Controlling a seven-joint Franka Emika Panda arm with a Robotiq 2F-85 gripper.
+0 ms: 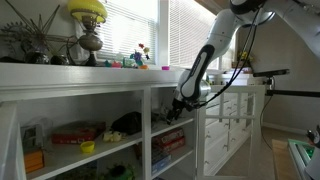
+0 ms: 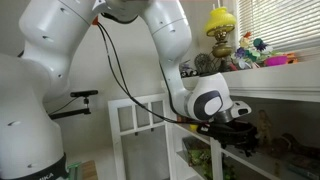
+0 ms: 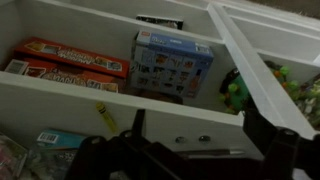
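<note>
My gripper stands open in the wrist view, its dark fingers (image 3: 138,124) apart, with nothing visible between them. It faces the white shelf unit (image 3: 205,108). Beyond the shelf's front edge are a blue picture box (image 3: 170,62) and stacked red boxes (image 3: 80,52). A small yellow item (image 3: 107,118) shows in front of that edge. From outside, the white arm (image 1: 200,70) reaches down to the right-hand shelf bay, and the gripper (image 2: 240,133) is at the bay's opening, its fingertips too small to make out.
Upright dividers (image 1: 146,130) and the thick white top (image 1: 90,74) bound the bays. On the top stand a brass lamp (image 1: 90,25) and colourful flowers (image 2: 252,45). The left bay holds a red box (image 1: 77,133) and a yellow cup (image 1: 88,147). An open white door (image 2: 135,135) stands beside the arm.
</note>
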